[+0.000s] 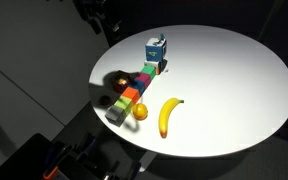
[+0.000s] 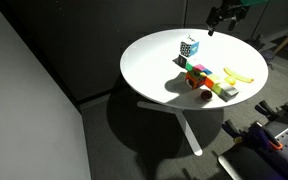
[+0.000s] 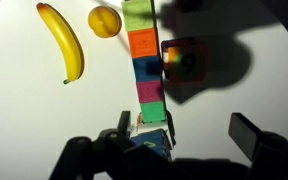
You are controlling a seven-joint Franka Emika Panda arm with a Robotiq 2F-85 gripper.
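In the wrist view my gripper is open, its dark fingers wide apart with nothing held. Between and beyond them a row of coloured blocks runs up the view: a green block [image 3: 152, 111], a magenta one [image 3: 150, 92], a blue one [image 3: 147, 69], an orange one [image 3: 142, 43] and a lime one [image 3: 138, 14]. A blue-and-white box [image 3: 152, 140] stands at the row's near end, close to the left finger. Right of the row is a dark cube [image 3: 186, 61] with an orange-edged face. An orange fruit [image 3: 105, 21] and a banana [image 3: 62, 42] lie left.
All this rests on a round white table [image 1: 229, 75]. A grey block [image 1: 115, 116] ends the row near the table edge, with a small dark round object [image 2: 206, 95] close by. Much of the tabletop beyond the banana is clear.
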